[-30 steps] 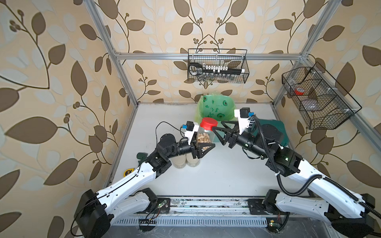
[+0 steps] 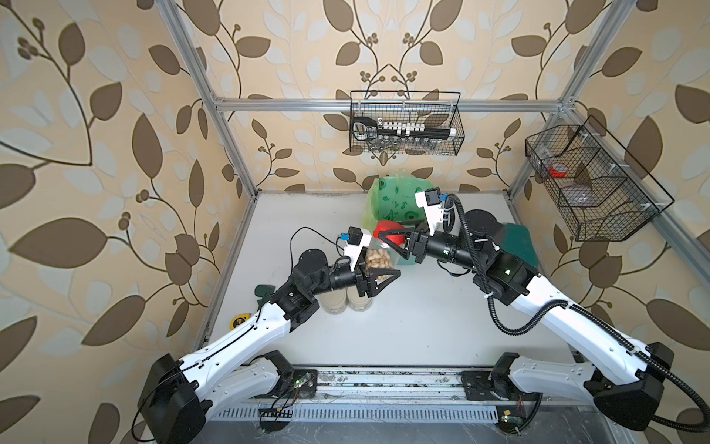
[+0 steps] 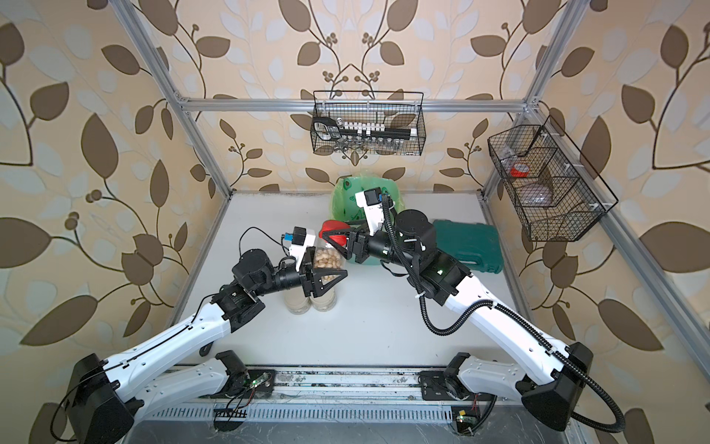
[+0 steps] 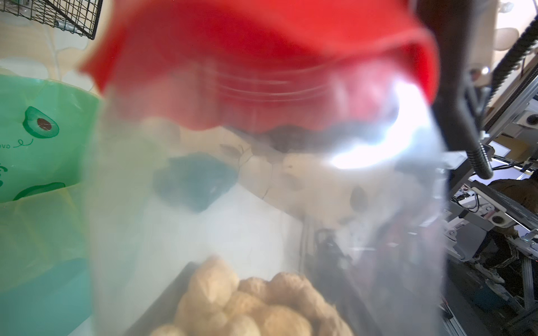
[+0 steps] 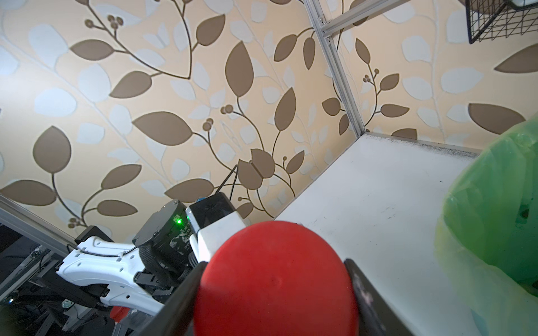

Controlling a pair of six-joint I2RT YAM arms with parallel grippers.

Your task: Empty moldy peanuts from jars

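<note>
A clear jar of peanuts [image 4: 252, 308] is held up by my left gripper [image 2: 381, 279], which is shut on its body. My right gripper [image 3: 329, 244] is at the top of that jar, its fingers on either side of the red lid [image 5: 277, 280]; whether they press on it I cannot tell. Two more jars [image 3: 323, 299] stand on the table behind and below the left arm, their contents hard to see. A green bag with avocado prints [image 4: 39, 134] lines a container behind the held jar.
A dark green case [image 3: 466, 244] lies at the back right. Wire baskets [image 2: 405, 140] hang on the back and right walls. A yellow tape measure [image 2: 240, 320] lies at the left edge. The front middle of the table is clear.
My right arm has moved left toward the jar, bringing its fingers around the red lid. The left arm and the jar in it have barely moved.
</note>
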